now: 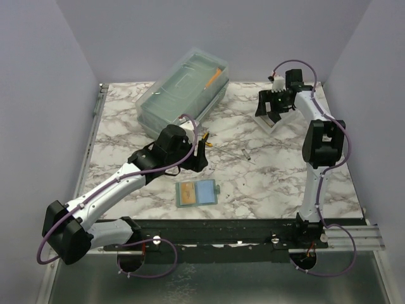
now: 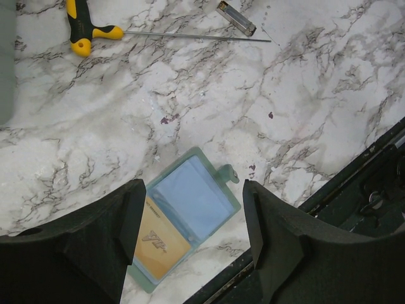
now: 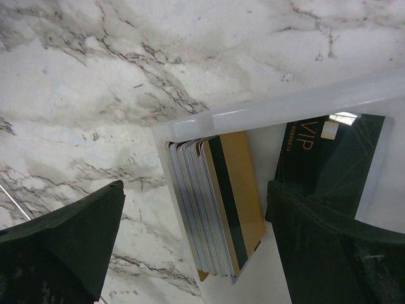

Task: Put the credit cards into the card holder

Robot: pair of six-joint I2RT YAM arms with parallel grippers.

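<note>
The card holder (image 1: pixel 196 204) lies flat near the table's front, a green frame with a tan card (image 2: pixel 159 244) in one half and a pale blue, empty-looking half beside it. Toward it, my left gripper hangs open, nothing between its fingers. At the back right, a white tray (image 3: pixel 253 107) holds a leaning row of cards (image 3: pixel 205 209), the gold one with a black stripe on the right. A dark VIP card (image 3: pixel 329 161) lies flat next to them. Above this tray my right gripper is open, the row of cards between and below its fingers.
A yellow-black T-handle screwdriver (image 2: pixel 82 28) lies mid-table, its thin shaft reaching right to a small metal piece (image 2: pixel 236 18). A large clear lidded bin (image 1: pixel 183 88) occupies the back left. Marble around the card holder is bare.
</note>
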